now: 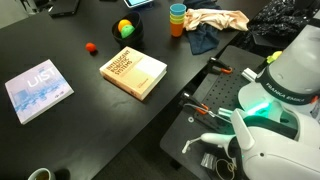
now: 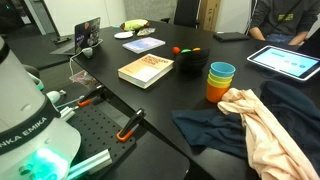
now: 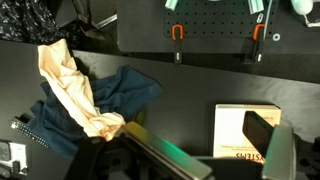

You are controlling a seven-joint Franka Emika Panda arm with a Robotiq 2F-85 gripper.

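My gripper shows at the bottom of the wrist view, open, with its fingers wide apart and nothing held between them. It hangs over the dark table, with a thick tan book (image 3: 228, 128) partly hidden behind its right finger. That book (image 1: 133, 72) lies flat near the table's middle in exterior view 1. A dark bowl (image 1: 128, 40) holding colored balls stands behind it, and a small red ball (image 1: 91, 47) lies loose beside the bowl. Stacked colored cups (image 2: 219, 82) stand near a peach cloth (image 2: 262, 130) and a dark blue cloth (image 2: 212, 128). Neither exterior view shows the gripper.
A pale book (image 1: 38, 90) lies at the left of exterior view 1, with a white cup (image 1: 41, 174) nearer the front. A tablet (image 2: 285, 62) rests at the back right. The perforated mounting plate (image 3: 215, 18) borders the table. Bare tabletop surrounds the tan book.
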